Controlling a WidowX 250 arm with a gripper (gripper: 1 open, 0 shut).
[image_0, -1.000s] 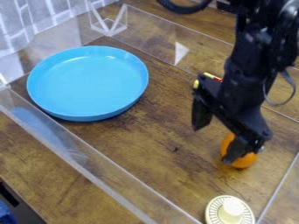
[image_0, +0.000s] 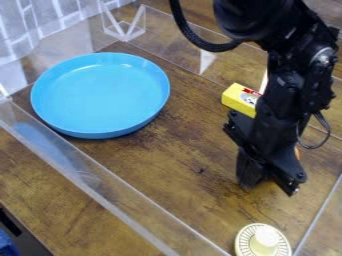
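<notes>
My black gripper (image_0: 267, 165) is low over the wooden table on the right. Its fingers hide nearly all of an orange object that a moment ago lay under them; only a sliver shows. Whether the fingers are open or closed on it cannot be seen.
A blue plate (image_0: 99, 92) lies at the left. A yellow box (image_0: 238, 98) is just behind the gripper. A white round object (image_0: 263, 240) sits at the front right. Clear plastic walls edge the area. Bare wood (image_0: 140, 175) lies in the middle and front left.
My gripper has moved down and over the orange object, covering most of it, and its fingers appear closer together.
</notes>
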